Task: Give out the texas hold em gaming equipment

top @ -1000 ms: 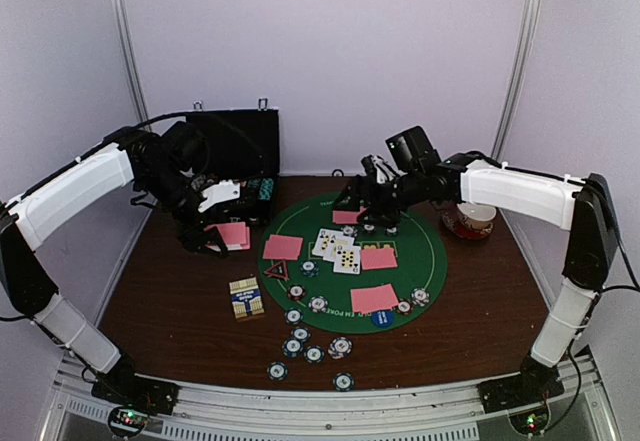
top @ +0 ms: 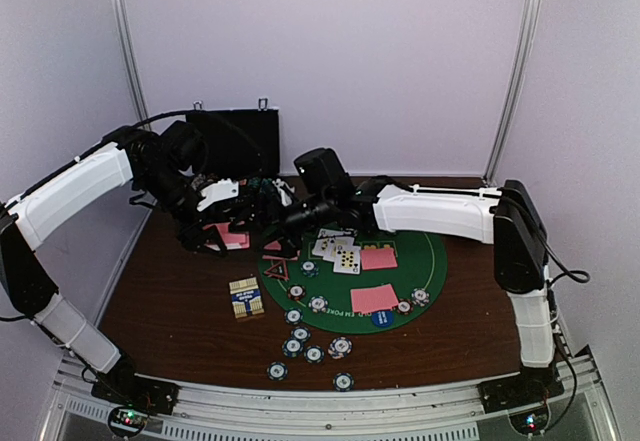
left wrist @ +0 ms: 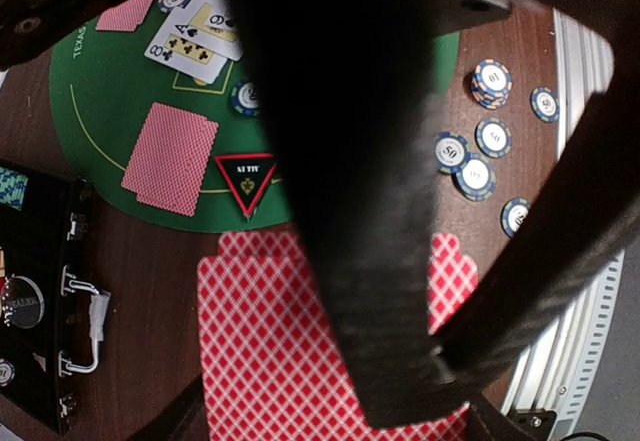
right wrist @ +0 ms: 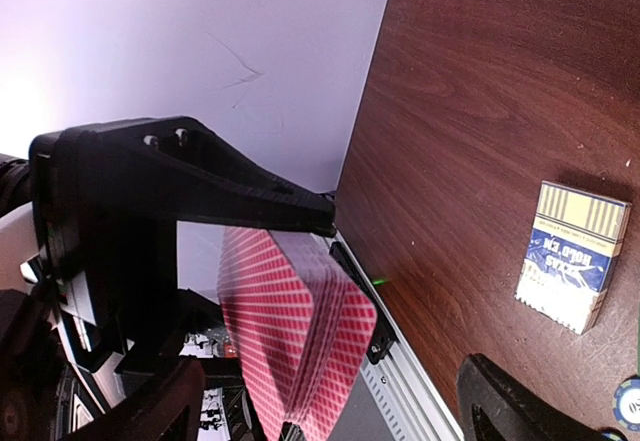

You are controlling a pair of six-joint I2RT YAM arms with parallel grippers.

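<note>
A deck of red-backed cards [left wrist: 260,351] is clamped in my left gripper [top: 213,244], held left of the green poker mat [top: 425,261]. In the right wrist view the deck [right wrist: 290,331] shows side on between the left fingers. My right gripper is open and close to the deck, its fingers empty; its dark fingers [left wrist: 350,211] cover much of the left wrist view. Face-up cards [top: 346,259] lie mid-mat, with face-down pairs [top: 373,299] around them. Part of the mat is hidden under the right arm.
The black chip case [top: 235,146] stands with its lid up at the back left. A Texas Hold'em box [top: 246,299] lies left of the mat, and a red-edged triangle [top: 276,272] rests on it. Several loose chips [top: 314,354] lie in front. Bare table is free at front left.
My right arm has swung left across the mat, from its back right side to beside the left gripper. The left arm and its deck have stayed in place.
</note>
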